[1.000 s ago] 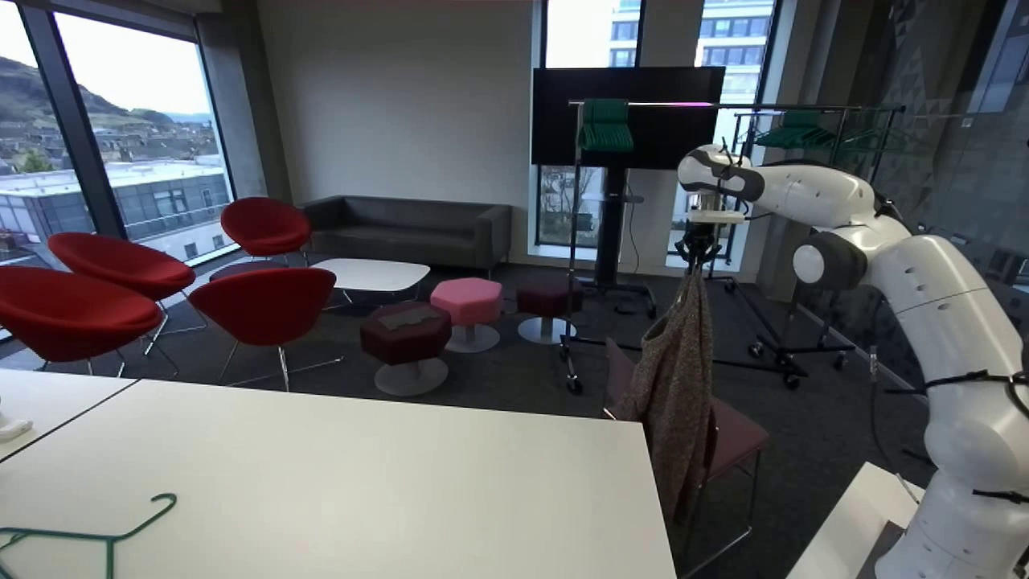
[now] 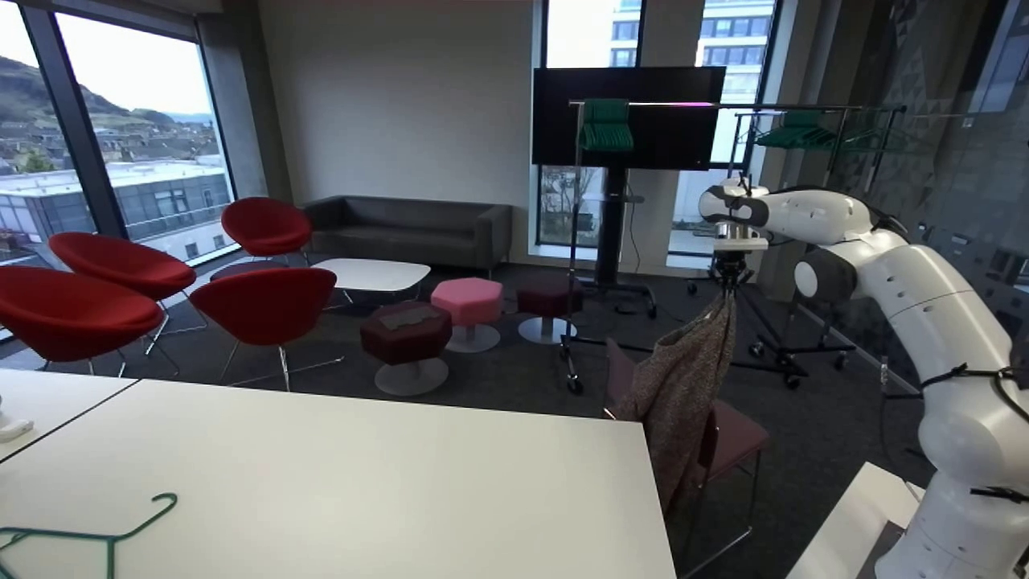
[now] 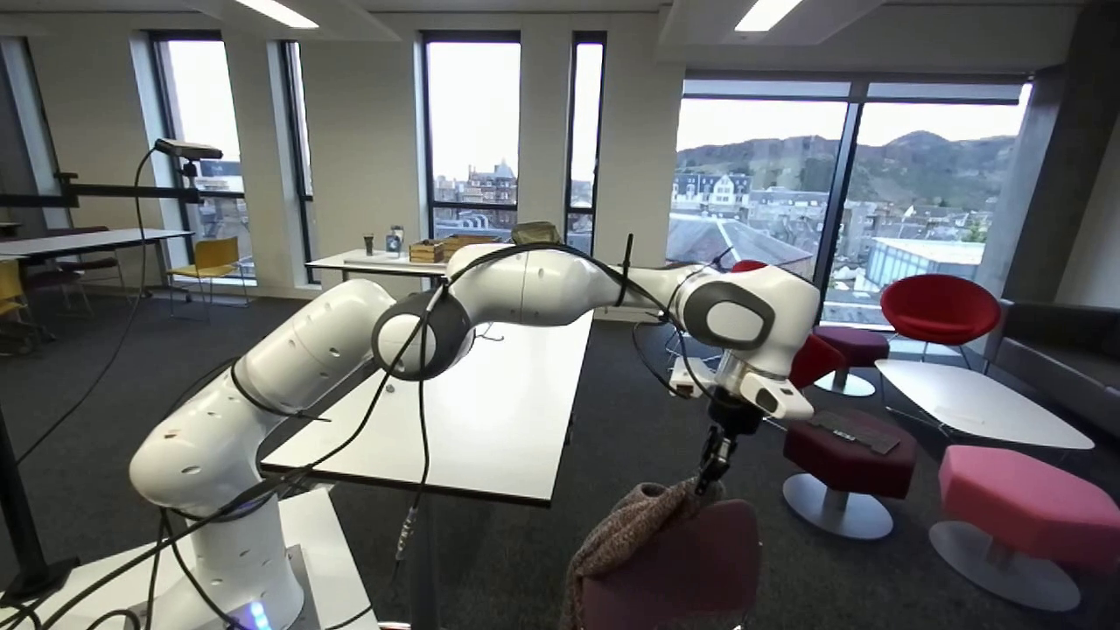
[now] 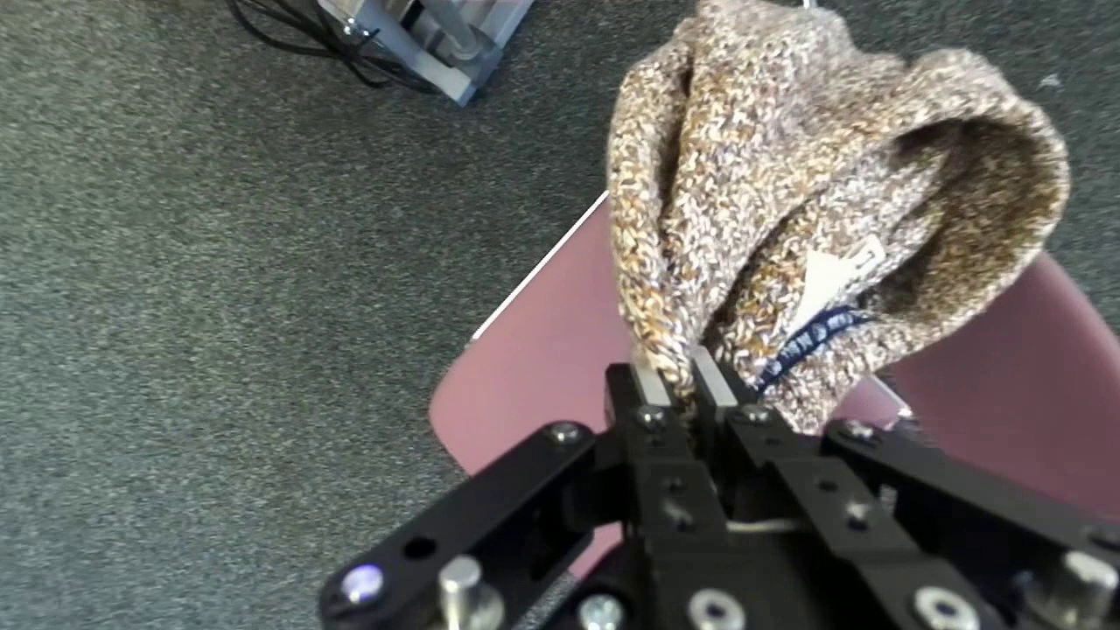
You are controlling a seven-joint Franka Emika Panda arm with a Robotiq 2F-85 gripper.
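Note:
A brown speckled knit garment (image 2: 679,394) is draped over the back of a maroon chair (image 2: 740,431). My gripper is shut on a fold of it. The garment rises to a peak under the fingers in exterior view 1. From the wrist, the knit (image 4: 756,157) bunches beyond the fingertips, with an opening at the right where a white tag and a dark blue label (image 4: 814,341) show. Exterior view 2 shows the gripper (image 3: 710,485) above the chair's back (image 3: 672,577). The garment's lower part is hidden by the table edge and chair.
A white table (image 2: 366,473) stands close beside the chair, with a green hanger (image 2: 111,536) on it. Behind the chair is a clothes rack (image 2: 656,103) bearing green hangers (image 2: 605,125). Hexagonal stools (image 2: 405,333) stand farther off.
The gripper has moved right and somewhat down in exterior view 1, drawing the garment's top with it. The garment's peak now leans to the right. The chair has not moved.

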